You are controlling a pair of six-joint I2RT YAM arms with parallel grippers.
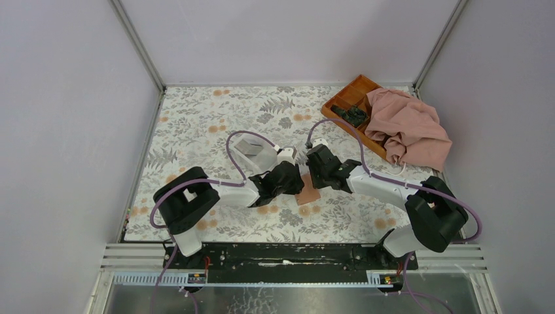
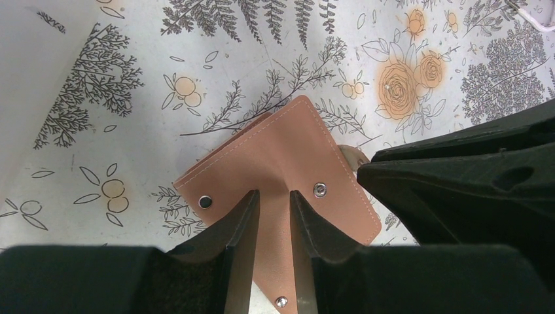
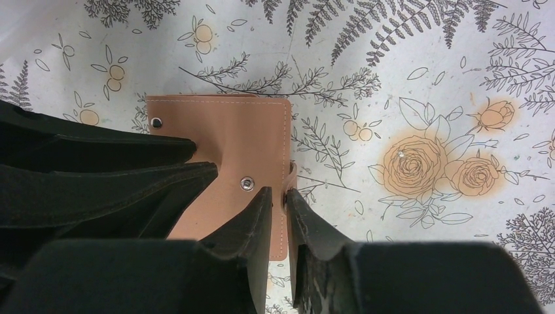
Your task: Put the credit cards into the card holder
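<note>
A tan leather card holder (image 1: 308, 194) with several metal snaps lies on the floral cloth, between and below both grippers. In the left wrist view, my left gripper is narrowly open over the holder's face, with a gap between its fingertips. My right gripper is at the holder's side edge. Its fingers are a little apart, and a small curled tan tab (image 3: 290, 176) shows at their tips; whether they touch it I cannot tell. A flat grey piece, possibly a card (image 1: 247, 148), is inside the white box. No card is clearly visible in the holder.
The white box (image 1: 263, 162) stands behind the left gripper. At the back right is a brown wooden tray (image 1: 355, 87) holding a dark green item (image 1: 354, 116), with a pink cloth (image 1: 412, 127) draped over it. The cloth-covered table is clear at the back left and front.
</note>
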